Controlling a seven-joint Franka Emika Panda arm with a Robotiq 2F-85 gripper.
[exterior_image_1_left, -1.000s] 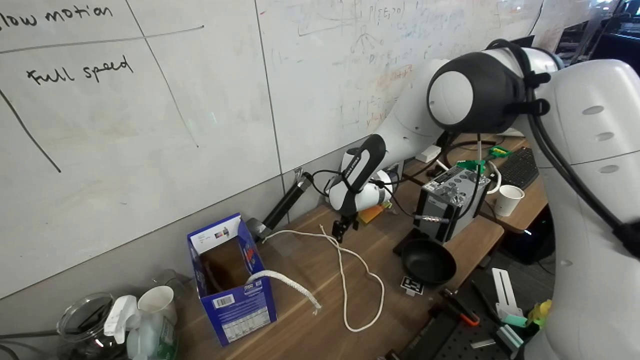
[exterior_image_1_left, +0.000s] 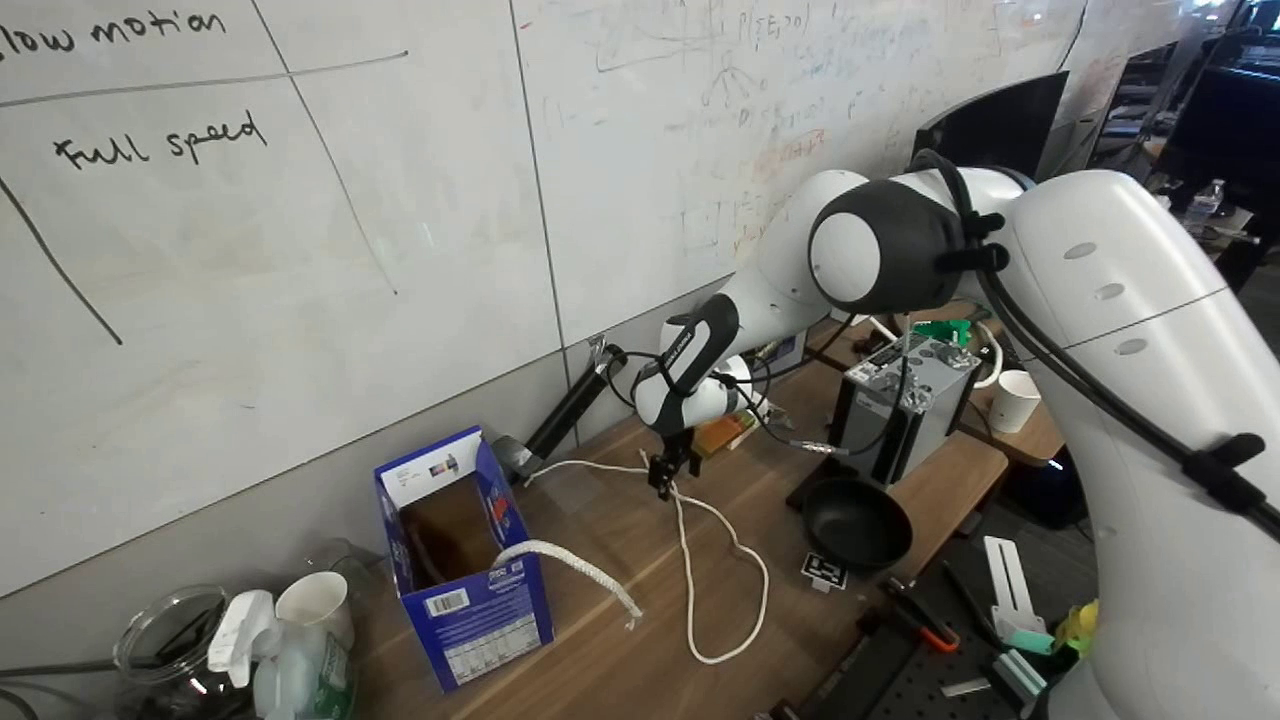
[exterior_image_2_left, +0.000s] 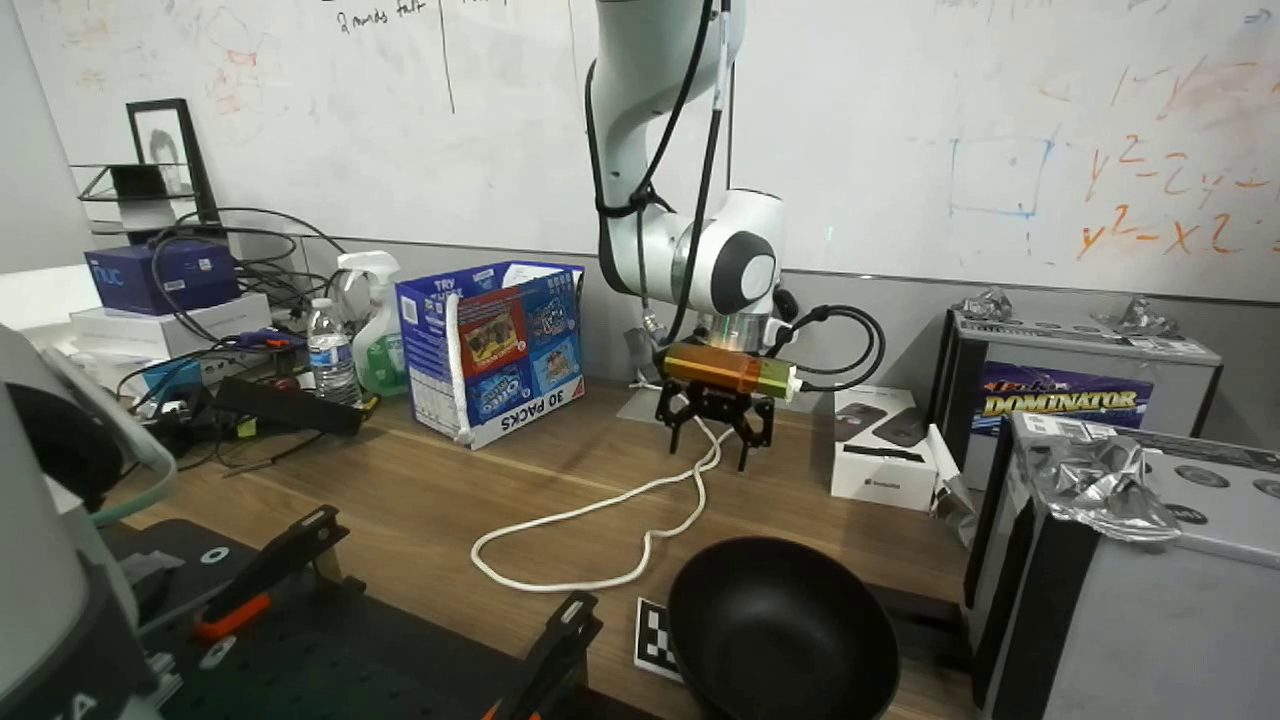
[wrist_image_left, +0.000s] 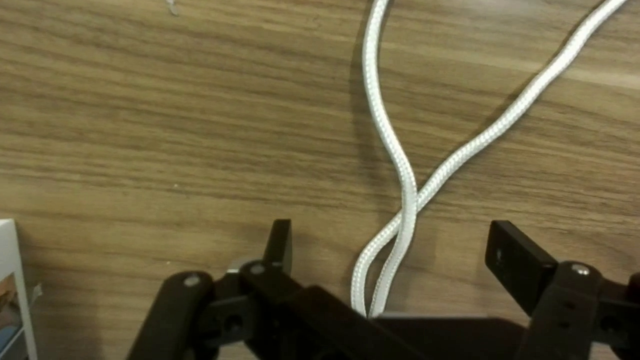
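Observation:
A thin white rope (wrist_image_left: 390, 138) lies on the wooden table, its two strands crossing in the wrist view. My gripper stands open above it, one finger either side of the strands and nothing gripped. From the side, the gripper (exterior_image_2_left: 717, 444) hangs a little over the table where the rope (exterior_image_2_left: 564, 586) comes together, its loop spreading toward the front. In exterior view 1 the gripper (exterior_image_1_left: 674, 474) covers part of the rope's crossing, and the loop of rope (exterior_image_1_left: 764, 588) reaches forward.
A blue snack box (exterior_image_1_left: 498, 630) stands left, a thicker white rope piece (exterior_image_1_left: 573, 562) hanging over its side. A black pan (exterior_image_2_left: 780, 624) sits at the front right, near grey metal-topped units (exterior_image_2_left: 1116, 576). A small white box (exterior_image_2_left: 882, 468) is right of the gripper. Table between box and loop is clear.
The arm has shifted left in exterior view 1, and my gripper has come over the rope's crossing from its right side. The rope looks unmoved.

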